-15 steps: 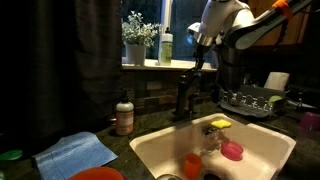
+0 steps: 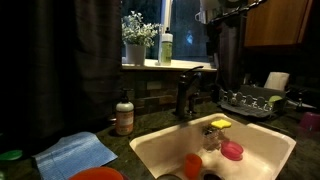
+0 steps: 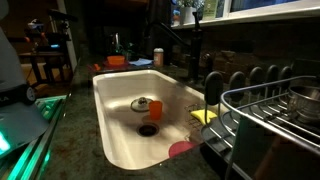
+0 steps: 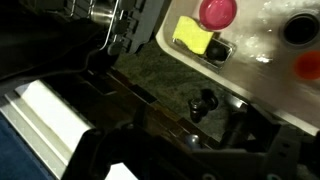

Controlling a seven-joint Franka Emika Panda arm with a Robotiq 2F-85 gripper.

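Observation:
My gripper is open in the wrist view, its dark fingers apart and nothing visible held between them. Below it are the dark counter and the black faucet [image 2: 187,92]. In exterior view 1 the arm shows only as a dark shape at the upper right, above the sink. The pale sink [image 3: 112,125] holds an orange-red cup [image 3: 155,109] and a pink-red bowl [image 2: 232,150]. A yellow sponge [image 4: 193,35] sits at the sink's edge in a small metal holder.
A dish rack [image 3: 262,98] stands beside the sink, with a metal pot [image 3: 305,103] on it. On the counter are a soap bottle [image 2: 124,115] and a blue cloth [image 2: 75,156]. A plant [image 2: 140,38] and a green-white bottle [image 2: 166,48] occupy the windowsill.
The arm has shifted toward the upper right in exterior view 1; its white links have mostly left the picture, leaving a dark part near the top. The sink's contents look unmoved.

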